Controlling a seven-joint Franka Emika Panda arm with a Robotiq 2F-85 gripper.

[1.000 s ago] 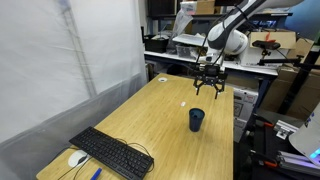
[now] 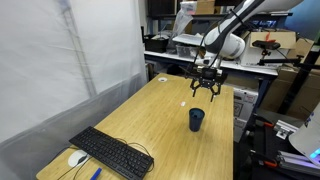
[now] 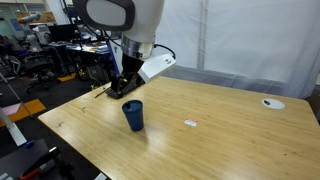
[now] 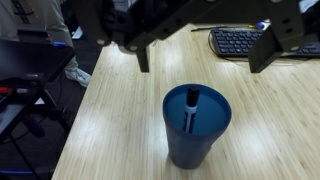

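A dark blue cup (image 2: 196,120) stands upright on the wooden table, and in the wrist view a black marker (image 4: 191,108) with a white band leans inside this cup (image 4: 188,150). Above and behind the cup, my gripper (image 2: 206,97) hangs open. In the wrist view its two fingers are wide apart, with nothing between them. The second exterior view shows the gripper (image 3: 122,92) close over the cup (image 3: 133,116), apart from it. That view hides the marker.
A black keyboard (image 2: 113,152) lies at the table's near left, with a blue pen (image 2: 96,174) beside it. A small white item (image 3: 190,122) and a white disc (image 3: 273,104) lie on the table. Much of the tabletop (image 3: 230,145) is bare.
My gripper has shifted very slightly over the past second, hardly at all in the last half. The cup and the other things on the table have stayed put.
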